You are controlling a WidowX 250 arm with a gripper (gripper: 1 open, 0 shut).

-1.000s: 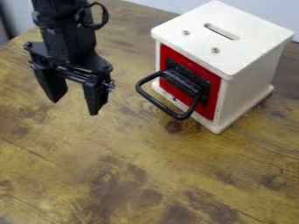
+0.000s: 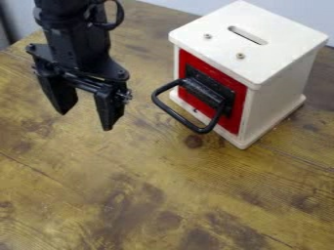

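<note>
My black gripper (image 2: 84,102) hangs at the upper left over the wooden table, open, with nothing between its fingers. To its right stands a white wooden box (image 2: 268,68) with a slot and screws on top. Its red front panel (image 2: 228,120) carries a black fixture with a black loop handle (image 2: 174,112) that sticks out toward the gripper, apart from it.
The wooden table (image 2: 117,195) is clear across the front and lower left. The box takes up the upper right, near the table's far part, with a pale background at the top edge.
My gripper has shifted very slightly to the right over the last second. The box and its handle look unchanged.
</note>
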